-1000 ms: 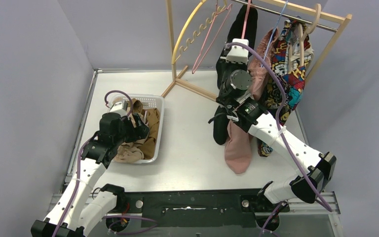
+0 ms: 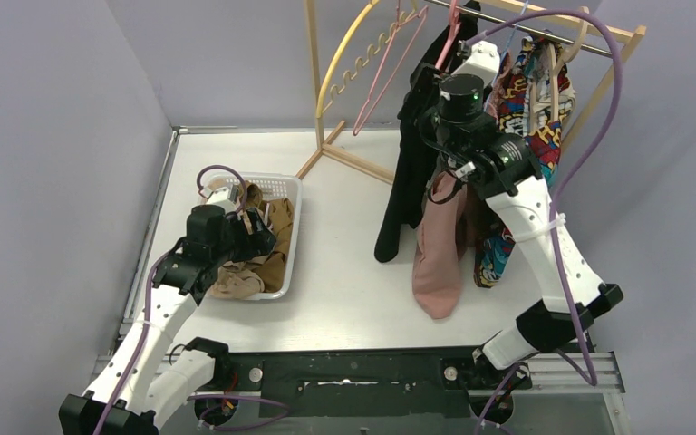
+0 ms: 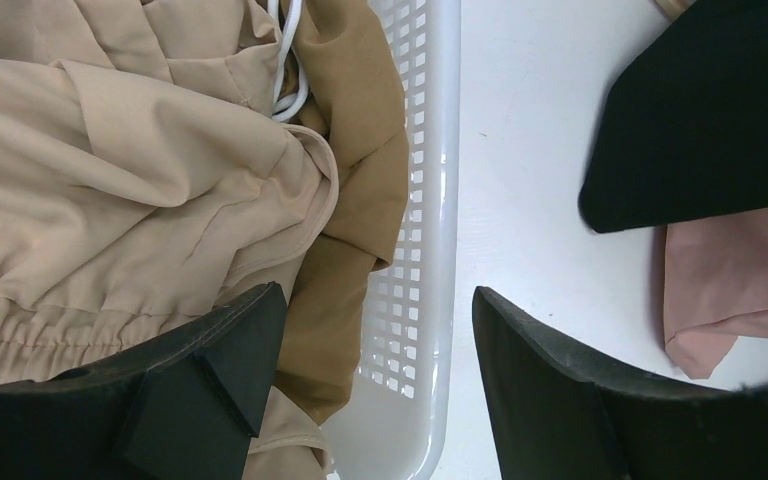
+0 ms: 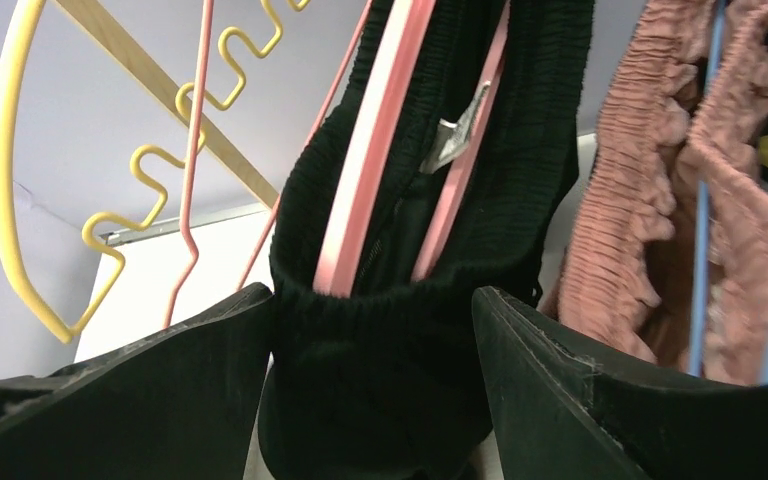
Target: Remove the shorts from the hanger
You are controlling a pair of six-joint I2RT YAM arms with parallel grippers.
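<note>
The black garment hangs from the pink hanger on the rack. In the right wrist view its ribbed band loops round the two arms of the pink hanger. My right gripper is open, with the band filling the space between its fingers; whether the pads touch the cloth I cannot tell. My left gripper stands open over the side of the white basket. Beige clothing and brown cloth lie in that basket, and nothing is held there.
Right of the black garment hang a pink garment and a colourful printed one. An empty pink hanger and a yellow hanger occupy the rack's left end. Open white table lies between basket and clothes.
My right arm has shifted right and the wrist has turned. The black garment's lower end has swung left. The left arm has stayed over the basket.
</note>
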